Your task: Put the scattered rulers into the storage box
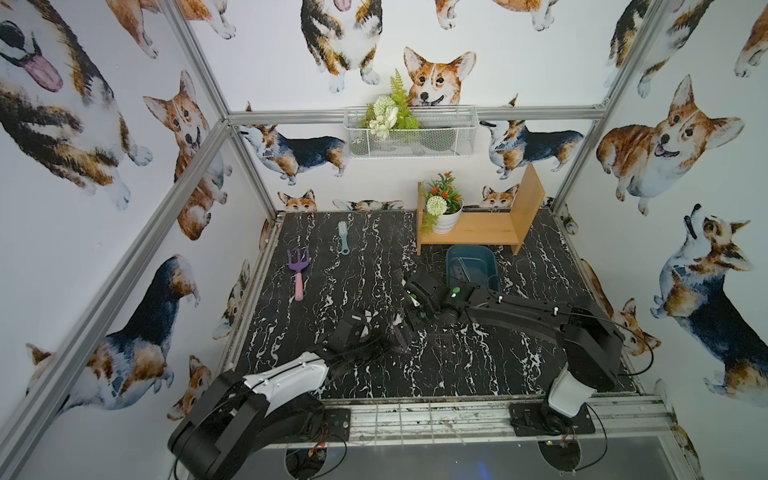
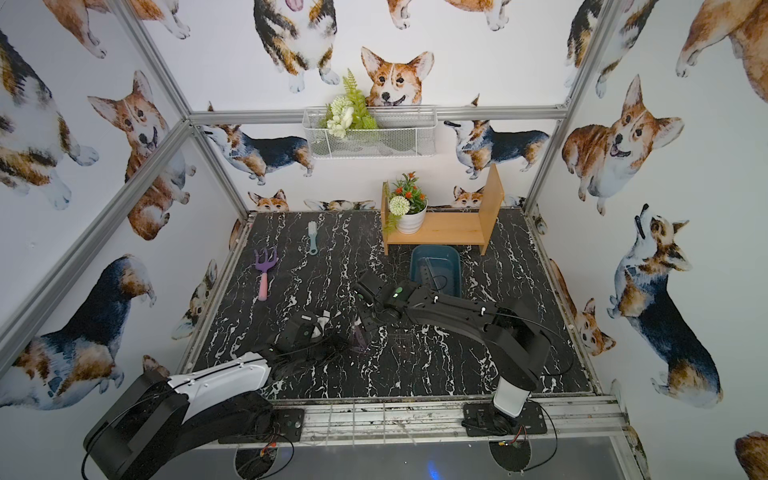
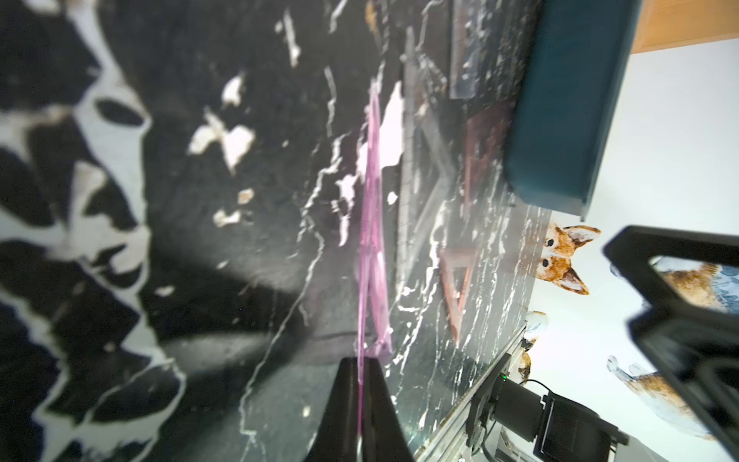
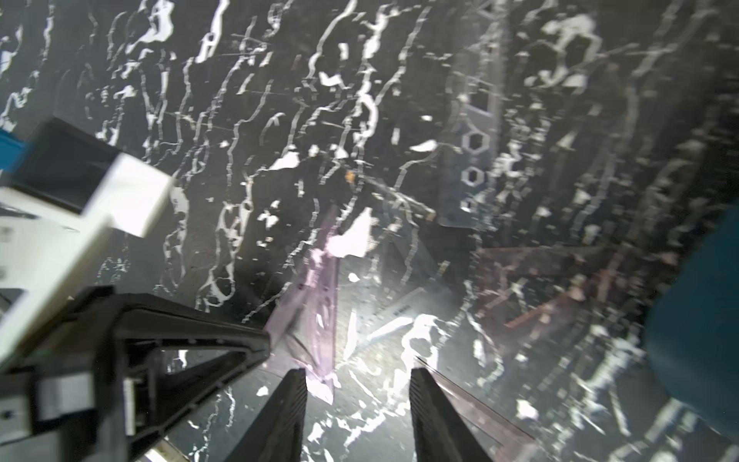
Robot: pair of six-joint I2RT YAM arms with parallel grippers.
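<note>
My left gripper is shut on a pink-purple triangular ruler [image 3: 372, 208], pinched at one edge and tilted up from the counter. In the right wrist view this pink ruler [image 4: 325, 308] shows at the left gripper's tips. My right gripper stands open above the counter, nothing between its fingers. Clear rulers lie nearby: a triangle [image 4: 400, 292], a long straight one with hexagon holes [image 4: 471, 138], and reddish ones [image 4: 569, 288]. The teal storage box [image 1: 492, 268] stands behind the right arm, with a ruler inside partly visible.
Behind the box stands a wooden shelf [image 1: 488, 228] with a potted plant [image 1: 445, 216]. A purple-pink fork [image 1: 299, 276] and a small blue-handled tool [image 1: 344, 238] lie at the counter's left. The far right of the counter is clear.
</note>
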